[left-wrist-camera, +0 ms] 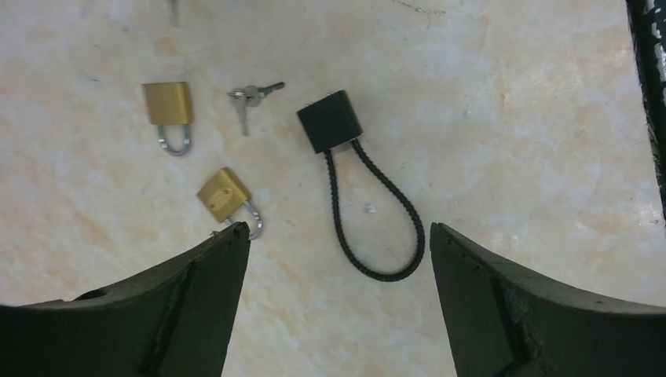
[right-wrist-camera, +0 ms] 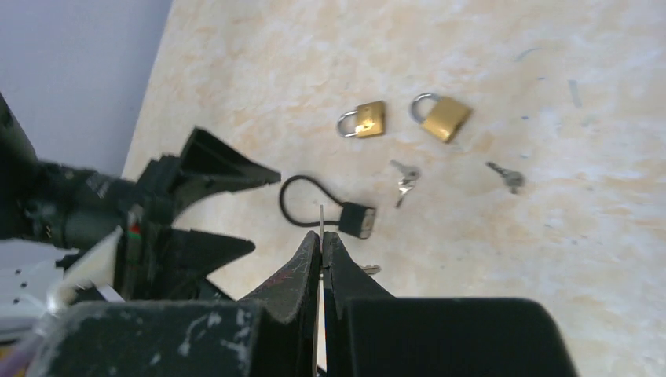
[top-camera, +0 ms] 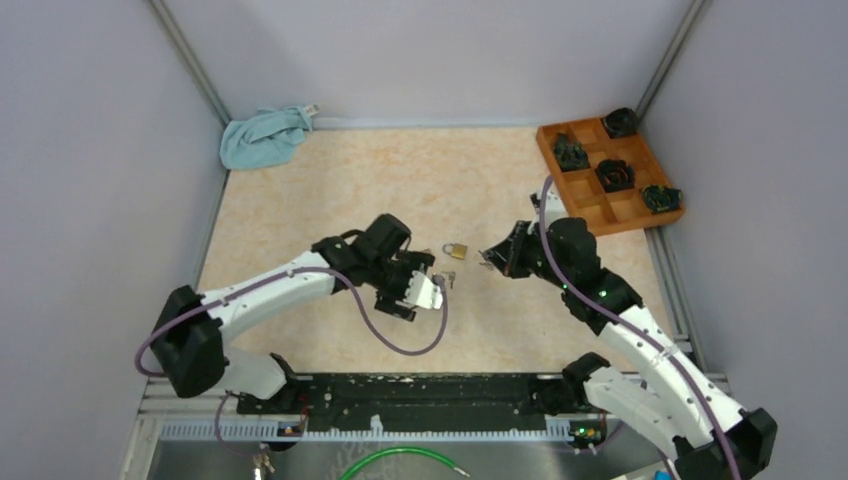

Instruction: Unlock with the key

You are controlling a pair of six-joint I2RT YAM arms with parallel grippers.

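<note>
Two brass padlocks, a smaller one [right-wrist-camera: 369, 119] and a larger one [right-wrist-camera: 446, 118], lie on the table. Small keys [right-wrist-camera: 406, 181] rest near them, and another key set [right-wrist-camera: 509, 177] lies farther right. A black lock with a looped cable [left-wrist-camera: 330, 122] sits below my open left gripper, which holds nothing. My right gripper is shut above the table; a thin sliver of a key [right-wrist-camera: 321, 221] stands edge-on at its fingertips, with a small metal piece [right-wrist-camera: 371, 269] jutting out beside them. In the top view the left gripper [top-camera: 412, 283] hides the cable.
A wooden compartment tray [top-camera: 605, 218] with dark items stands at the back right. A blue cloth [top-camera: 265, 138] lies in the back left corner. The table between them is free. Both arms are close together around the middle.
</note>
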